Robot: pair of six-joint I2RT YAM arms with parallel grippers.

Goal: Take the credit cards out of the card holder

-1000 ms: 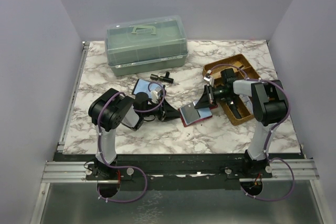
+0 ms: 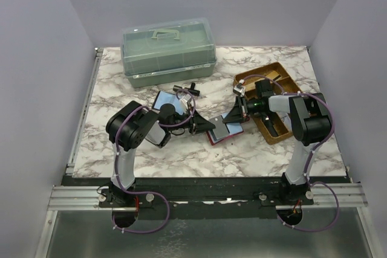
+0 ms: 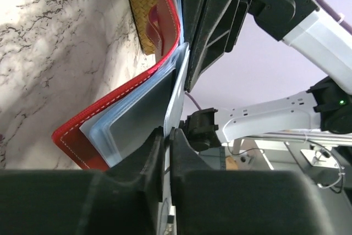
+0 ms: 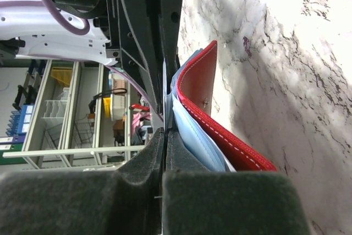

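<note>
The open card holder, red with white stitching and blue-edged sleeves, is held up off the marble table between the grippers. My left gripper is at its left end; in the left wrist view its fingertips close round a raised pale leaf, though whether they pinch it is hard to tell. My right gripper is on the holder's upper right part, shut, with a thin sleeve edge at its tips in the right wrist view. The red cover curls up beside the sleeves.
A wicker basket with items stands at right. A lidded green box is at the back, with a dark cylindrical object and a blue item nearby. The front middle of the table is clear.
My left gripper has moved right and up onto the holder's left part, and the grey leaf there appears more raised. The right gripper has barely moved.
</note>
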